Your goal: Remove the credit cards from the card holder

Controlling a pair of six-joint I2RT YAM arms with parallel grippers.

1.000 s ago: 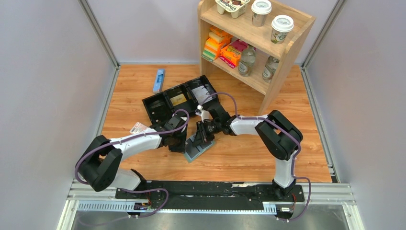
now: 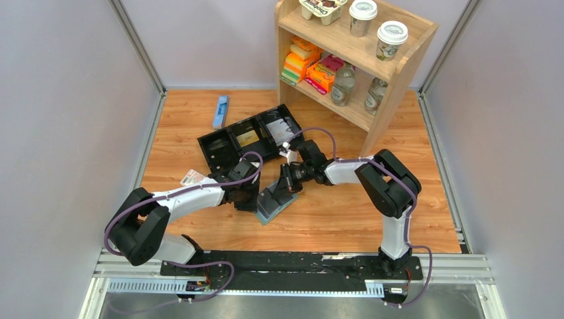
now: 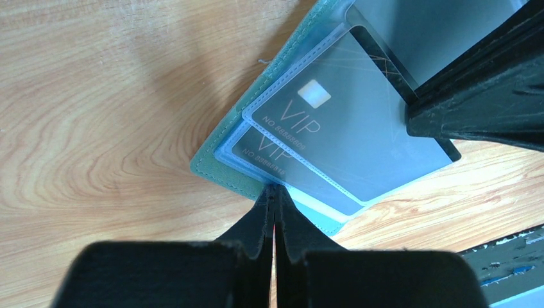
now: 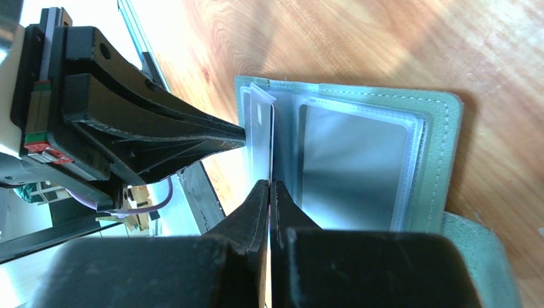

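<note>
The blue-green card holder (image 2: pixel 268 212) lies open on the table between both arms. In the left wrist view, two grey VIP cards (image 3: pixel 346 109) lie staggered in its clear sleeves; the upper one's black strip (image 3: pixel 378 54) shows near the right finger. My left gripper is shut at the holder's lower edge; whether that edge is pinched cannot be told. My right gripper is shut, its tips at a raised sleeve or card edge (image 4: pixel 262 122), with nothing clearly between them. Another sleeve (image 4: pixel 359 163) lies flat to the right there.
Behind the arms stands a black compartment tray (image 2: pixel 219 149). A pale card (image 2: pixel 192 177) lies left of it, and a blue box (image 2: pixel 221 111) farther back. A wooden shelf (image 2: pixel 399 76) occupies the back right. Front right of the table is clear.
My right gripper has shifted slightly to the right over the holder. The left arm and the holder stay in about the same place.
</note>
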